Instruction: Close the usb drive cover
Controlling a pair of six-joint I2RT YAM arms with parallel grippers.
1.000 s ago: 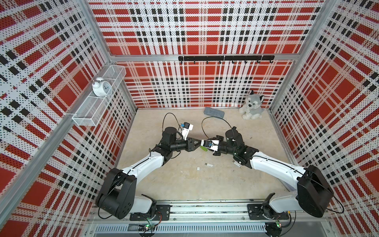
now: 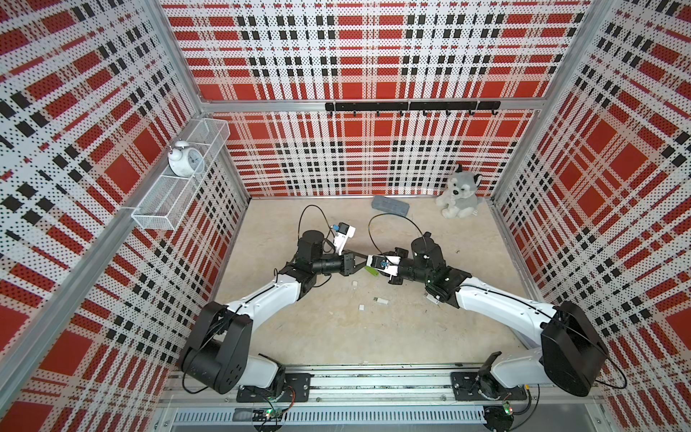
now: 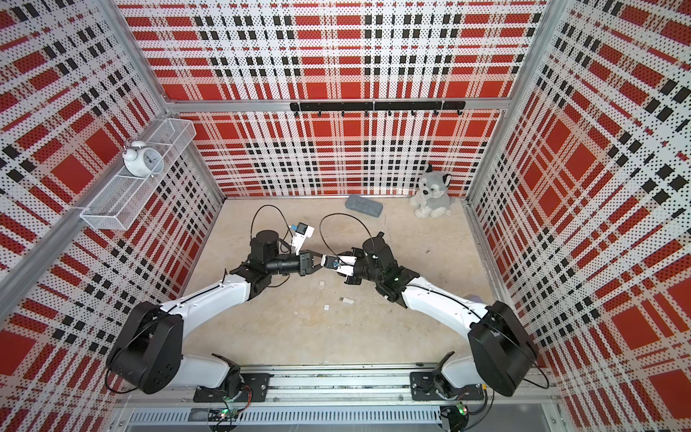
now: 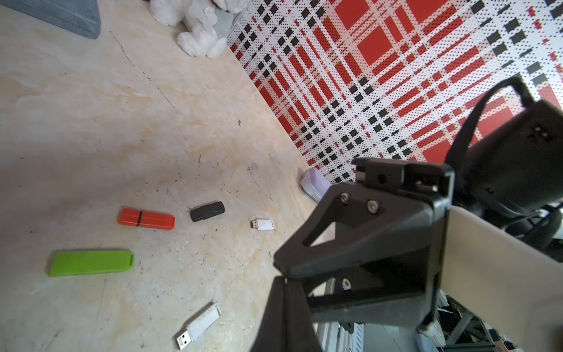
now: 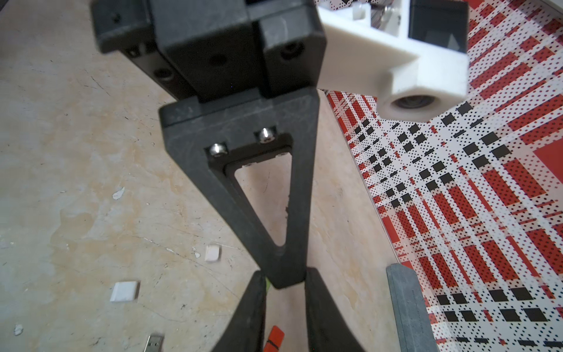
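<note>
Both grippers face each other tip to tip above the table. In the left wrist view the fingers of my left gripper are pressed together, with nothing showing between them. My right gripper has its fingers apart; the left gripper's tip overlaps the gap in that view, and a red drive on the table shows through it. A white USB drive [image 4: 202, 322] lies on the table with its metal plug bare. Another white drive [image 4: 262, 224], also with plug exposed, is farther off. Two small white caps, one [image 5: 124, 291] larger in view and another [image 5: 212, 253] closer to the grippers, lie loose.
Red [image 4: 146, 218], black [image 4: 207, 211] and green [image 4: 91, 262] drives lie on the table. A grey case [image 2: 390, 206] and a plush dog [image 2: 459, 193] sit at the back. The front of the table is mostly clear.
A small white cap now shows on the table below the grippers; a second ago that spot looked bare. The left arm has shifted slightly; the right arm looks still.
</note>
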